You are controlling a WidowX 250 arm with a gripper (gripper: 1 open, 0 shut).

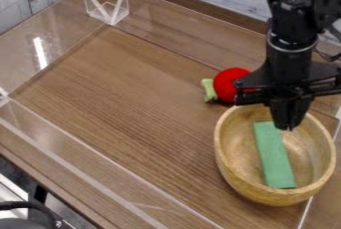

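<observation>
My black gripper (281,98) hangs over the back rim of a tan bowl (232,169) at the right of the camera view. Its fingers point down; how far apart they stand is hard to make out. A flat green block (273,157) lies in the bowl, with no finger visibly on it. Behind the gripper's left side a red round object (226,80) rests on the table, with a small pale green piece (209,90) beside it.
The wooden table (107,123) is mostly bare across the left and middle. A clear wire-like holder (107,4) stands at the back left. A white wall or edge runs along the top right.
</observation>
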